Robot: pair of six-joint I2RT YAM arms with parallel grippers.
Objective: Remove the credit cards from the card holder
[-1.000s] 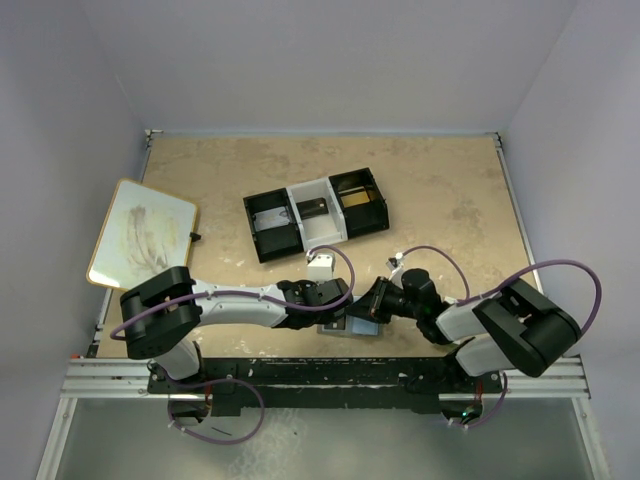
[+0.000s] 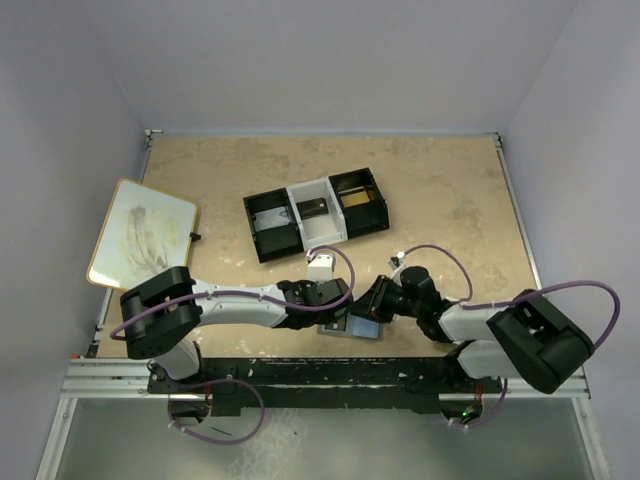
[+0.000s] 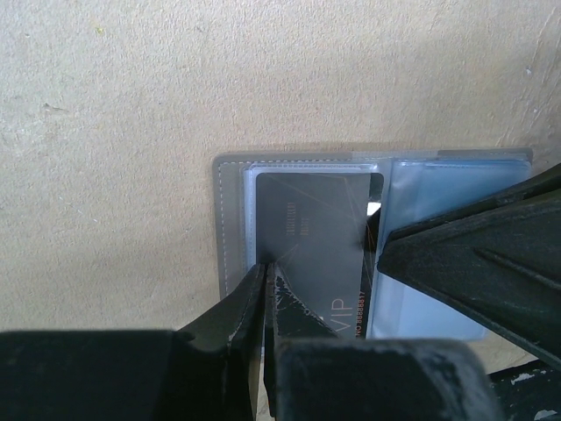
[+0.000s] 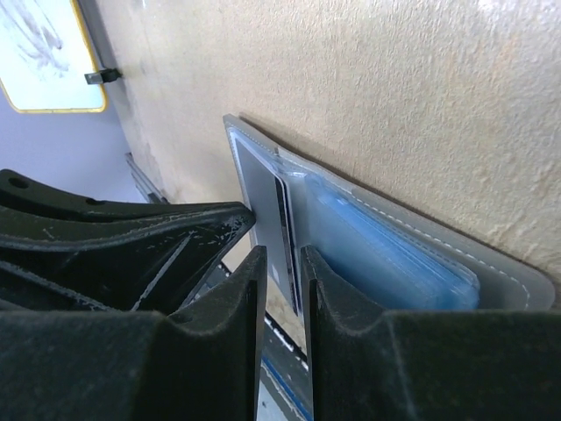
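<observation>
A clear card holder [image 3: 232,202] lies open on the table, with a black card [image 3: 316,215] marked VIP in its left pocket. Its bluish right side [image 3: 438,189] is partly covered by the right gripper's fingers [image 3: 491,232]. My left gripper is shut, its tips pressed on or just over the black card, with nothing showing between them. In the right wrist view, my right gripper is open, one finger on either side of the card's exposed edge [image 4: 286,219] by the pocket mouth. Whether its tips touch the card cannot be told.
Behind the holder, a three-part tray stands: a black bin with pale cards [image 2: 270,218], a white middle bin [image 2: 326,234] with a dark card, and a black bin with a gold card [image 2: 355,198]. A white board [image 2: 142,235] lies left. Bare table [image 2: 450,190] spreads right.
The right arm has shifted slightly to the right and its forearm has swung a little. The left arm and the holder look unmoved.
</observation>
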